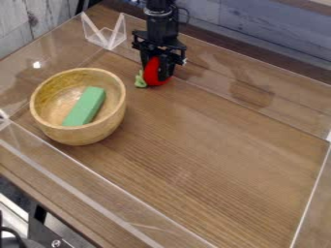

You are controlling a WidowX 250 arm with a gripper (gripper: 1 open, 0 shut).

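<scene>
My black gripper (159,53) is lowered at the top centre of the view, over a red round object with a green leafy part (155,72). Its fingertips are at the red object, partly overlapping it; whether they are closed on it is too small to tell. A tan bowl (49,113) at the left holds a green block (84,108).
A clear plastic container (105,30) stands at the upper left. Walls edge the table at the back and left. The wooden table (214,165) is clear across the middle and right.
</scene>
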